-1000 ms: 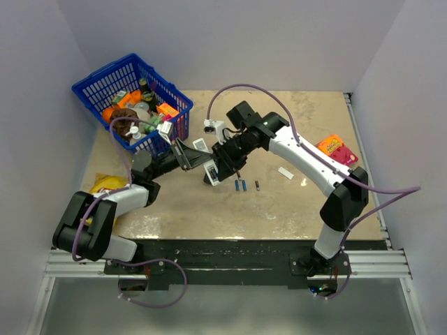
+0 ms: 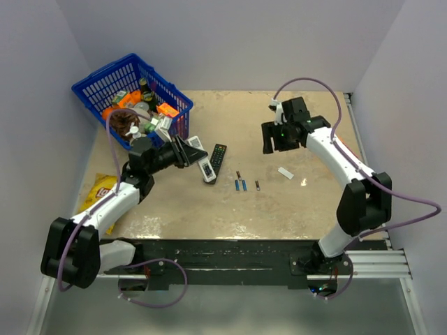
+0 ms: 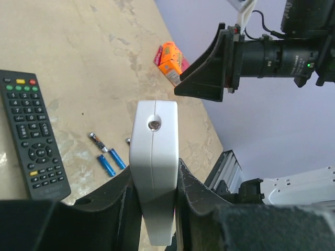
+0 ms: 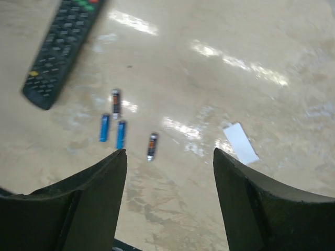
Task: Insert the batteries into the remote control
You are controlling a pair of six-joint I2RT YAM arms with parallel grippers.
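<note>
A white remote [image 2: 206, 168] is held in my left gripper [image 2: 186, 155], whose fingers are shut on it; it fills the middle of the left wrist view [image 3: 153, 141]. A black remote [image 2: 218, 158] lies on the table below it. Batteries lie nearby, two blue [image 4: 104, 126] and two dark [image 4: 152, 146]. A small white plate, perhaps a cover [image 4: 240, 143], lies to their right. My right gripper [image 2: 272, 138] is raised above the right side of the table, its fingers apart with nothing between them [image 4: 170, 191].
A blue basket [image 2: 91, 91] full of items stands at back left. A yellow bag [image 2: 98, 195] lies at the left edge. An orange packet [image 3: 170, 63] is at the right edge. The table's front centre is clear.
My right gripper has moved away from the white remote toward the right and is apart from it. My left gripper, with the remote, has shifted slightly left.
</note>
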